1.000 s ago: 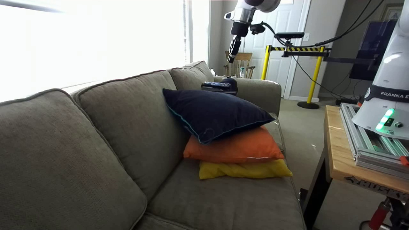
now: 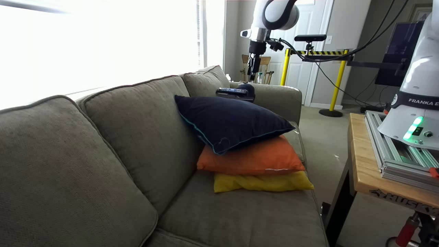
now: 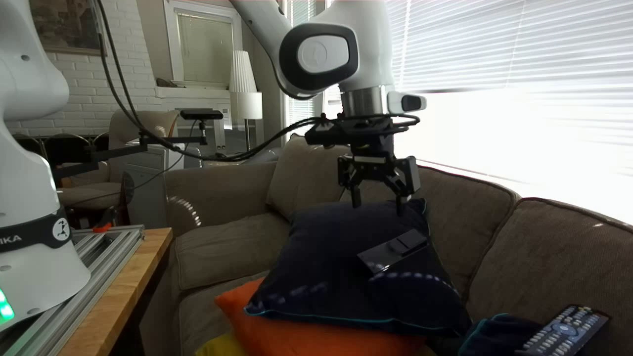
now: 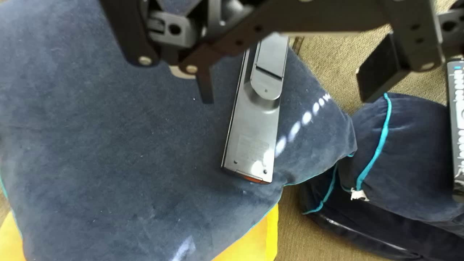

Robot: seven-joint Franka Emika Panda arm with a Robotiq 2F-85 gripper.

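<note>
My gripper (image 3: 378,202) stands open above the dark navy pillow (image 3: 320,267), with nothing held between its fingers. On that pillow a remote (image 4: 254,135) lies face down, its battery cover showing. In the wrist view the upper part of this remote runs up behind the gripper's body, between the two spread fingers. A second remote (image 3: 566,332) rests buttons up on another navy cushion (image 4: 400,165) to the right. From the opposite side, a remote (image 2: 232,91) with its buttons up shows behind the pillow, below my gripper (image 2: 252,74).
Beneath the navy pillow are an orange pillow (image 2: 255,156) and a yellow pillow (image 2: 263,182), stacked on the grey-brown sofa (image 2: 230,218). The sofa's backrest (image 3: 463,207) rises close behind the pile. A wooden workbench (image 2: 360,164) carries the arm's base.
My gripper has come down toward the sofa and now points more nearly straight down. The pillows and the visible remote have not moved.
</note>
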